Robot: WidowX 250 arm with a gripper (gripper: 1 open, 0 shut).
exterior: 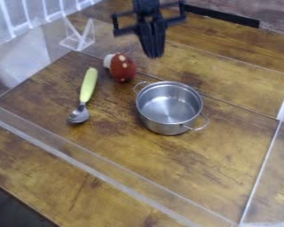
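Observation:
My gripper (pixel 156 44) hangs at the top centre, dark and blurred, shut with nothing visible between its fingers. Below it and to the left lies a red mushroom toy (pixel 121 67) with pale spots and a white stem. A steel pot (pixel 169 108) with two wire handles stands right of centre. At the left, a scoop with a pale yellow handle (pixel 88 86) and a metal head (pixel 78 115) lies on the wooden table.
Clear plastic walls (pixel 266 173) border the wooden table (pixel 121 177) on several sides. The back right and the front of the table are clear.

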